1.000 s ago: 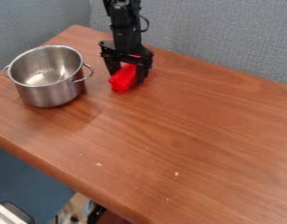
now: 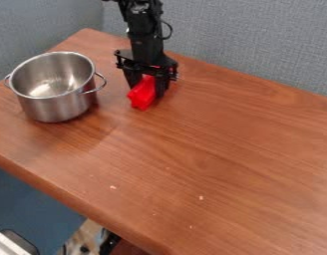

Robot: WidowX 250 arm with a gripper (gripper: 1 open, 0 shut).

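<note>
My black gripper [image 2: 148, 72] reaches down from the top centre of the camera view, shut on a red object [image 2: 143, 94] at table level. The object's upper part is hidden by the gripper, so its full shape is hard to tell. A steel pot [image 2: 55, 86] with two side handles stands on the wooden table [image 2: 206, 169], to the left of the gripper and apart from it.
The right and front of the table are clear. Grey padded walls [image 2: 259, 45] bound the back and left. Some cables and hardware show below the table's front-left edge.
My gripper and the red object have shifted very slightly, with a little less of the red showing toward the front left. The pot has not moved.
</note>
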